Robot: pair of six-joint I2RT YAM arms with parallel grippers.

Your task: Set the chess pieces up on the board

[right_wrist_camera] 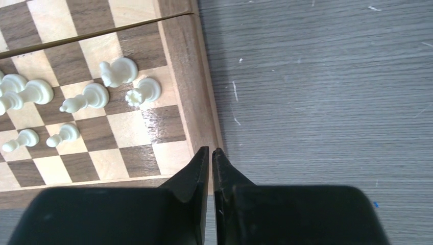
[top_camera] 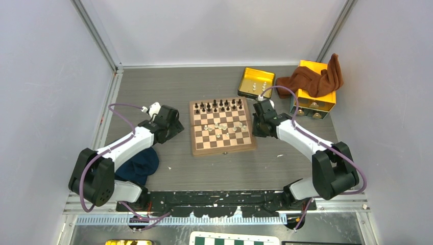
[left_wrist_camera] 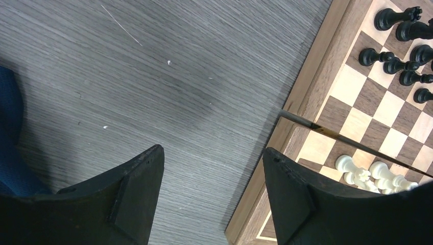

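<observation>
The wooden chessboard [top_camera: 222, 148] lies mid-table, black pieces [top_camera: 214, 102] standing along its far half. On the near half, white pieces [right_wrist_camera: 84, 102] sit scattered, several apparently upright. My left gripper hangs over bare table left of the board, part open with nothing between its fingers. My right gripper is over the board's right edge, its fingertips nearly together; no piece shows between them.
A yellow tin [top_camera: 250, 76] with several white pieces stands behind the board. Stacked yellow boxes [top_camera: 311, 99] with brown cloth [top_camera: 306, 79] fill the back right; dark blue cloth [top_camera: 138, 163] lies by the left arm.
</observation>
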